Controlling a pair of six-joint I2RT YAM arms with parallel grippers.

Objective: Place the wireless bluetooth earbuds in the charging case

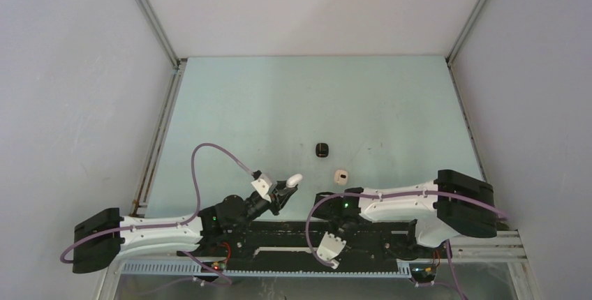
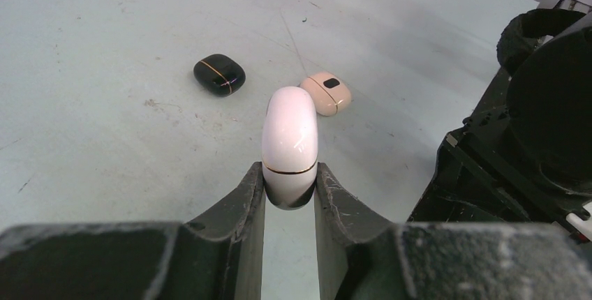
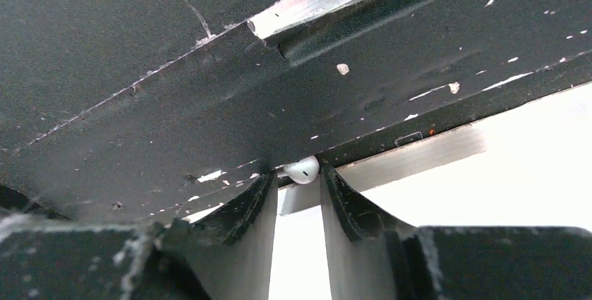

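In the left wrist view a glossy white charging case (image 2: 290, 129) with a gold seam line stands up from my left gripper, which is shut on its lower end. Its lid looks closed in this view. From above, the case (image 1: 295, 181) hangs over the front part of the table. My right gripper has its fingers a little apart, with a small white earbud-like piece (image 3: 302, 170) bearing a dark mark between the tips. Whether both fingers press on it cannot be told. From above, the right fingertips are hidden by the arm.
A black case (image 1: 322, 150) and a peach case (image 1: 341, 176) sit on the table (image 1: 244, 105) ahead of the grippers. The right arm (image 1: 405, 206) spans the front right. Below the right gripper is a dark trough with a silver strip (image 3: 335, 0). The far table is clear.
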